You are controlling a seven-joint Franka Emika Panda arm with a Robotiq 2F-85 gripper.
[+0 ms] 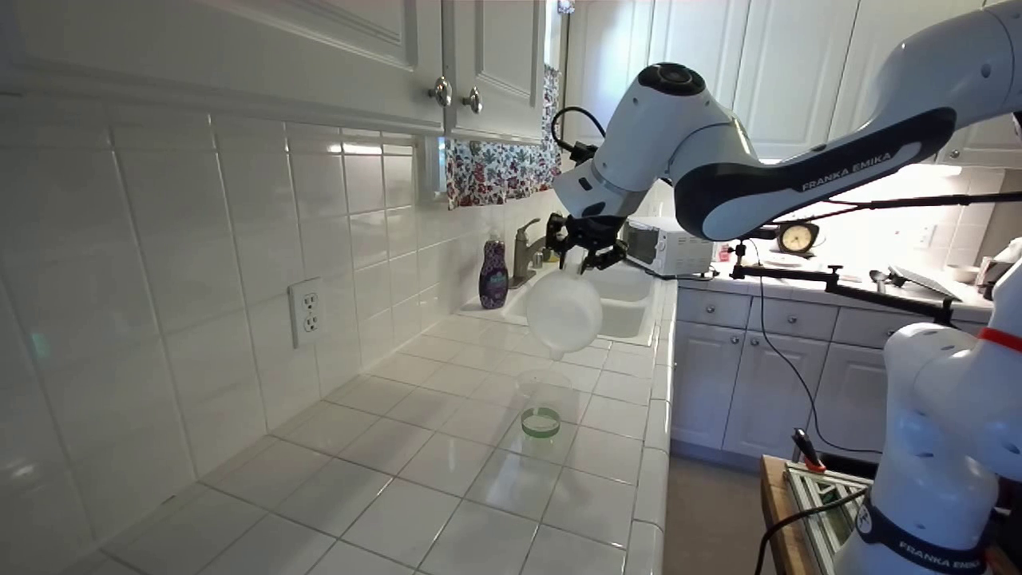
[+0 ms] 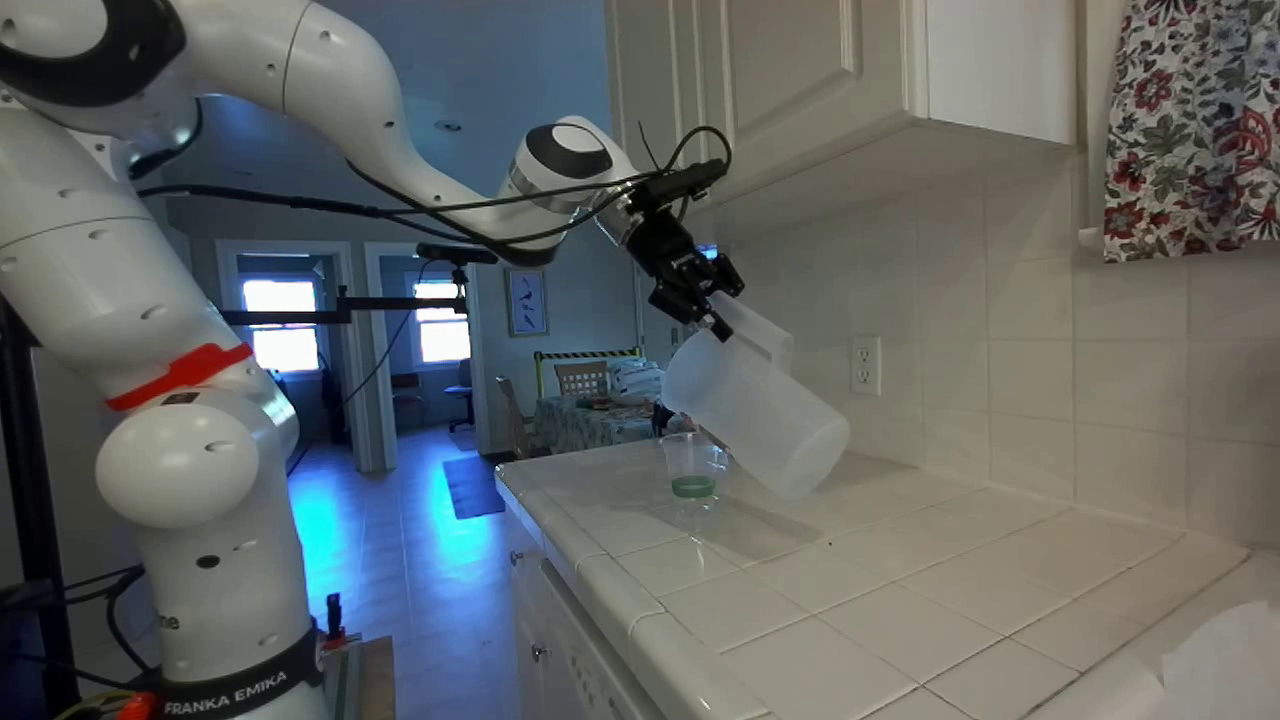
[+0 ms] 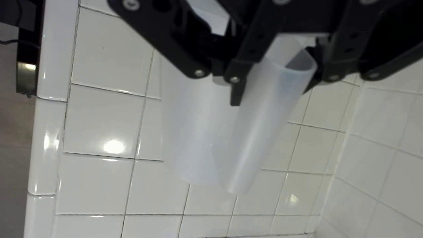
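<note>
A translucent white pitcher [image 2: 758,414] hangs tilted above the counter. My gripper is shut on its handle [image 3: 263,119], one finger on either side of it in the wrist view. On the tiles below stands a clear plastic cup [image 1: 546,393], upright, with a green band [image 1: 540,422] near its base. In exterior view 1 the pitcher appears above the cup, with a gap between them. Whether the pitcher has anything inside cannot be told. The wrist view does not show the cup.
White tiles cover the counter [image 1: 421,489], clear across its near part. A purple bottle [image 1: 493,274] stands by the sink [image 1: 623,316] and faucet. Cabinets [image 2: 828,84] overhang the counter along the tiled wall. Its open edge borders the floor.
</note>
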